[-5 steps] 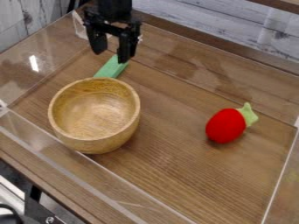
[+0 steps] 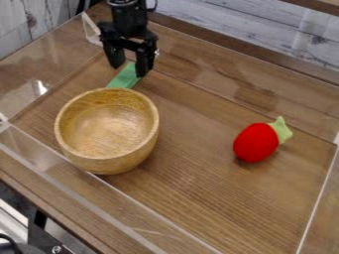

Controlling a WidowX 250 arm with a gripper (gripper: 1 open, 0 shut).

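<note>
The black gripper [image 2: 129,58] is at the top left of the camera view, open, its fingers pointing down over a green object [image 2: 125,76] on the wooden table, at or just above its upper end. A tan wooden bowl [image 2: 106,139] sits just below the green object. A red object [image 2: 256,143] with a pale green top lies on the right.
The bare table [image 2: 212,208] spreads across the middle and lower right. Raised clear plastic edges run along the back and upper left. A dark cable or part shows at the bottom left corner.
The gripper has moved down toward the table, appearing smaller. The green object, bowl and red object stay where they were.
</note>
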